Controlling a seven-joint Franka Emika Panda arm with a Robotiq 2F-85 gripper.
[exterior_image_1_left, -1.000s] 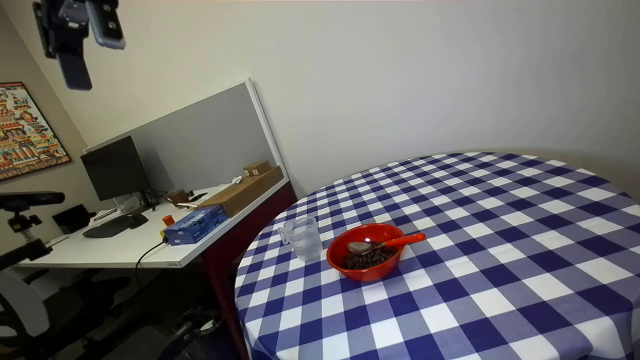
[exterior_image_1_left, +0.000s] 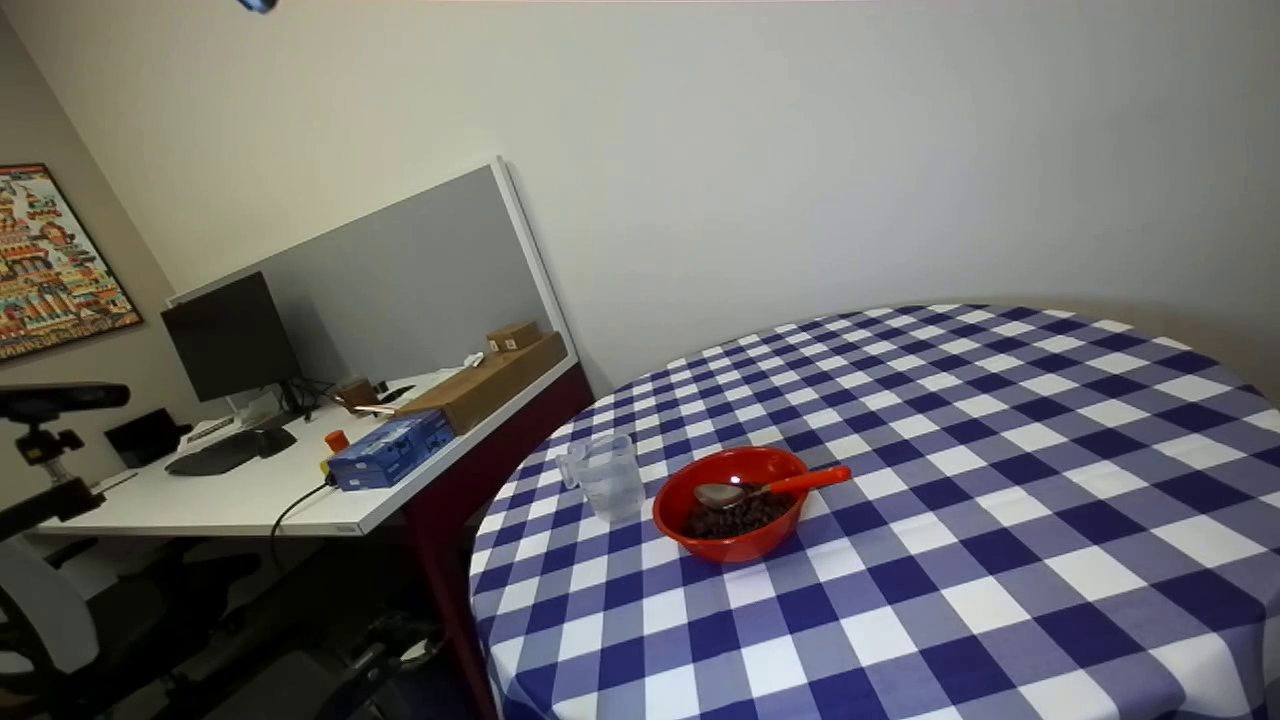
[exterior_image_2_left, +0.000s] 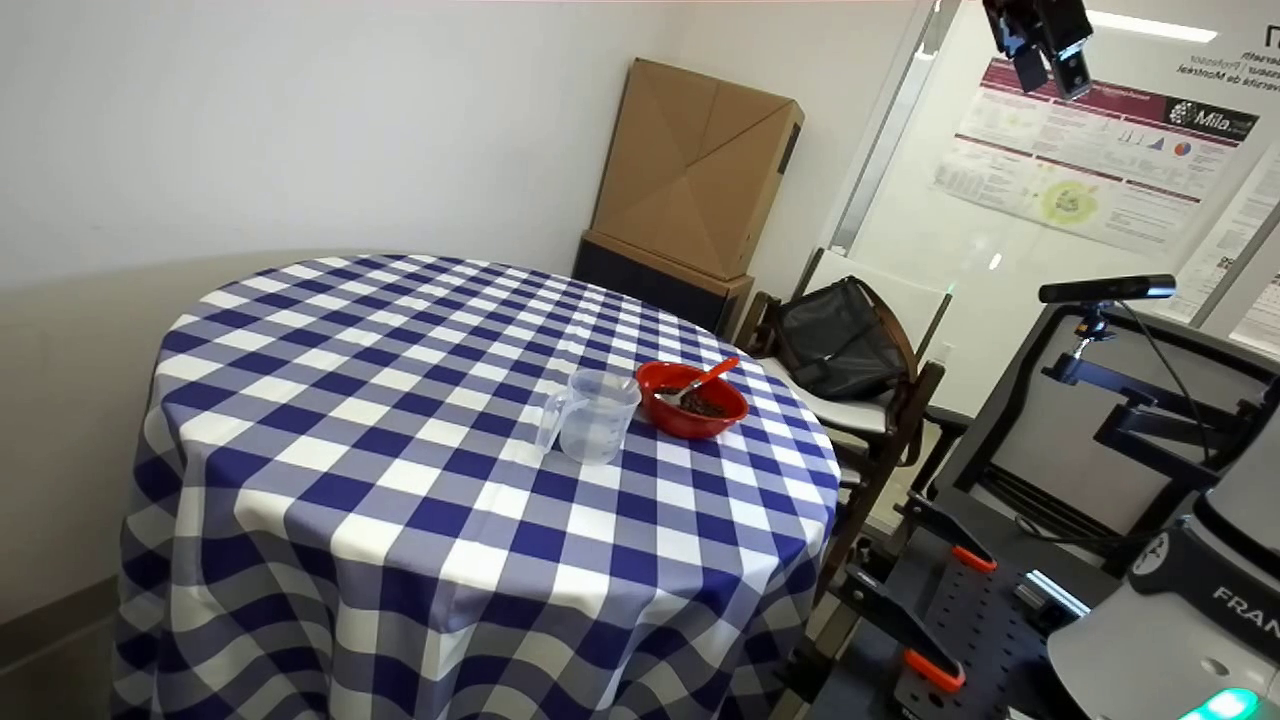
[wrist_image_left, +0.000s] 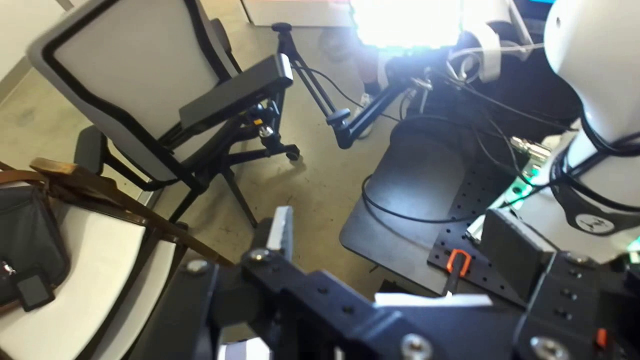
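A red bowl (exterior_image_1_left: 728, 550) of dark bean-like pieces stands on the checked tablecloth (exterior_image_1_left: 996, 504). Resting in it is a spoon (exterior_image_1_left: 811, 480), its orange-red handle leaning over the rim. A clear plastic jug (exterior_image_2_left: 596, 420) stands upright beside the bowl and looks empty. High above and well away from the table, my gripper (exterior_image_2_left: 1046, 74) hangs at the upper right of exterior view 2. Only a tip of it shows in exterior view 1. The wrist view has its two fingers (wrist_image_left: 279, 231) wide apart, with no object held between them.
Large cardboard boxes (exterior_image_2_left: 696, 168) and a chair with a black bag (exterior_image_2_left: 846, 342) stand beyond the table. A desk (exterior_image_1_left: 300, 480) holds a monitor and boxes. Most of the tabletop is bare.
My gripper has risen almost out of the top left of exterior view 1. Bowl, spoon and jug have stayed where they were.
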